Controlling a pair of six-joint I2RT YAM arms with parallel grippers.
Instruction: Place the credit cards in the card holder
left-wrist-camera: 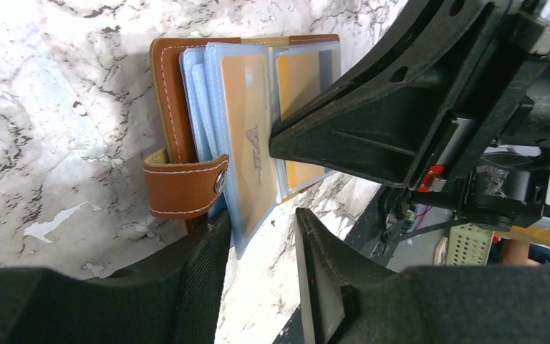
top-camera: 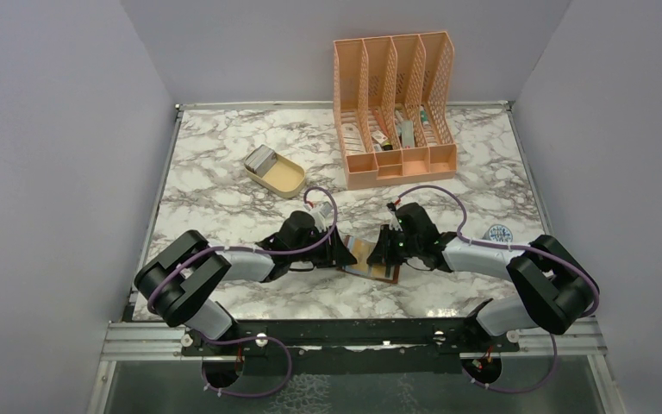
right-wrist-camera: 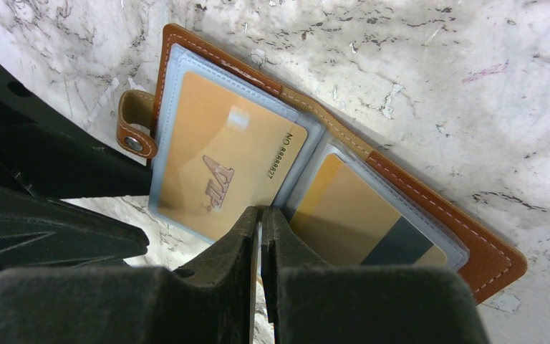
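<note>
The brown leather card holder (top-camera: 366,259) lies open at the front middle, clear sleeves showing tan cards (right-wrist-camera: 225,143). My left gripper is at its strap end, part open, one fingertip by the strap and sleeve edge (left-wrist-camera: 236,208). My right gripper points down at the middle of the holder, its fingers shut at the divide between the two sleeve sides, seemingly on a sleeve edge; what lies between them is mostly hidden.
A beige tray (top-camera: 283,179) with grey items stands at the back left. An orange divided organiser (top-camera: 401,168) with assorted items stands at the back centre. A blue-white round object (top-camera: 498,233) sits at the right. The marble table is otherwise clear.
</note>
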